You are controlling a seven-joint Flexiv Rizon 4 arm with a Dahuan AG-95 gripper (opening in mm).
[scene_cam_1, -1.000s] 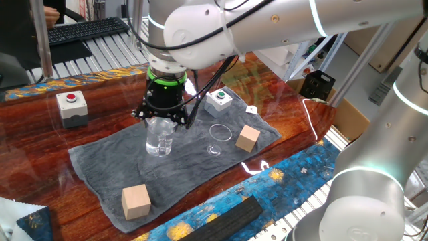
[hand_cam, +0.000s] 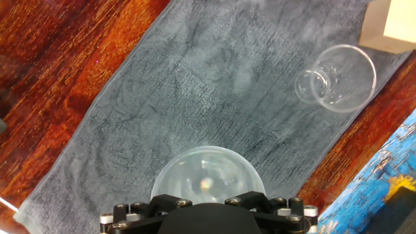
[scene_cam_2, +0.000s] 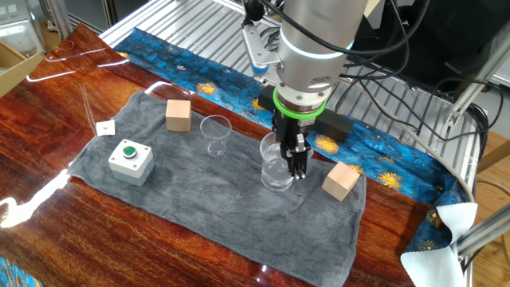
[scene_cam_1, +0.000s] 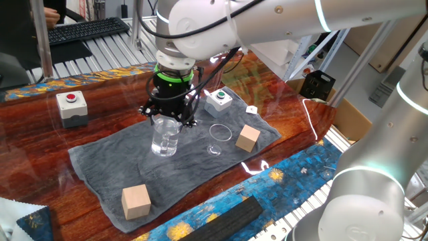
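My gripper points down over a clear glass beaker, its fingers spread wide to either side of the rim. The beaker stands upright on a grey cloth. In the wrist view the beaker's round top shows between the spread fingers, with its lower part hidden by the gripper body. From the other side, one finger hangs close to the beaker; whether it touches the glass I cannot tell. A second, smaller clear glass is also on the cloth, apart from the gripper.
One wooden block sits at the cloth's near left end, another beside the smaller glass. A green-button box rests on the cloth; a red-button box stands off it. The middle of the cloth has free room.
In exterior view 1 my gripper has shifted a little to the right. The beaker stands slightly further right than one second ago. The blocks and smaller glass have not moved.
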